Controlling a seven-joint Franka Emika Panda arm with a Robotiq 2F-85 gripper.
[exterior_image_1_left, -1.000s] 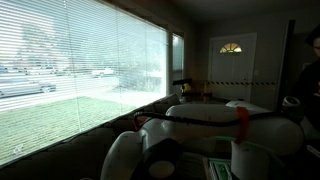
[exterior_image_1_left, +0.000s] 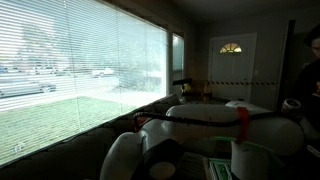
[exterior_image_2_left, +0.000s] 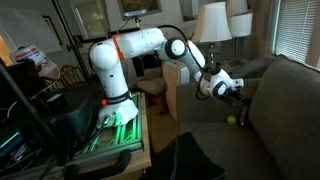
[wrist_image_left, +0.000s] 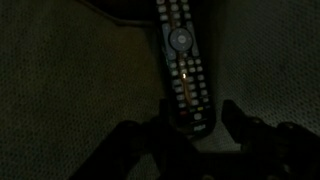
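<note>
In the wrist view a black remote control (wrist_image_left: 187, 75) with pale buttons lies on the woven couch fabric, running from the top edge down toward my gripper. The dark fingers (wrist_image_left: 233, 118) stand apart, one on each side of the remote's lower end. A gap seems to show on both sides, though the picture is very dark. From the second exterior view, the white arm reaches down over the couch, with the gripper (exterior_image_2_left: 240, 98) low near the couch back. The remote cannot be made out clearly there.
A yellow-green ball (exterior_image_2_left: 231, 120) rests on the grey couch (exterior_image_2_left: 265, 155) close to the gripper. Black cloth (exterior_image_2_left: 192, 160) lies at the couch's front. Lamps (exterior_image_2_left: 212, 24) stand behind the couch; a window with blinds (exterior_image_1_left: 80, 65) runs alongside. A person (exterior_image_1_left: 314, 75) is at the right edge.
</note>
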